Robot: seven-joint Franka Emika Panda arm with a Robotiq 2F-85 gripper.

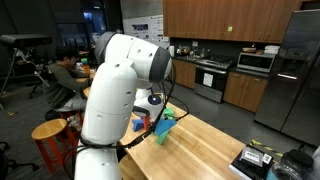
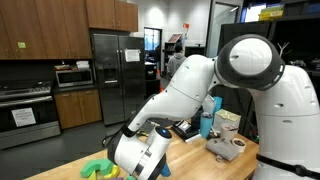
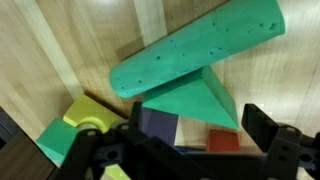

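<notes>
A green triangular block [image 3: 195,97] lies on the wooden table in the wrist view, below a long green cylinder [image 3: 200,48]. My gripper stands open, its dark fingers at the lower left and lower right of the triangular block. Nothing is seen clamped between them. Beneath the triangle's lower edge a purple block [image 3: 158,124] and a red block [image 3: 222,141] show in part. A yellow block [image 3: 90,115] and another green block [image 3: 57,139] sit at the lower left. Whether the fingertips touch anything cannot be made out.
A black box-like item [image 1: 252,161] and a dark round container [image 1: 297,163] stand at the table's right end. Between them and the blocks the tabletop [image 1: 200,145] is mostly bare. A red stool [image 1: 50,130] is left of the table.
</notes>
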